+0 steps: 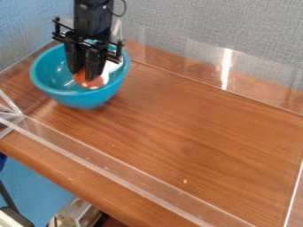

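Note:
A blue bowl (73,99) stands at the back left of the wooden table. My black gripper (85,68) points down into it, its fingertips at an orange-red object (90,82) inside. A white item (112,69) shows behind the gripper at the bowl's right side. By its narrow fingers the gripper looks shut on the orange object, though the fingertips are partly hard to make out.
Clear plastic walls (226,66) edge the table, with a grey textured wall behind. The middle and right of the table are empty. Below the front-left edge lie a blue surface and some equipment.

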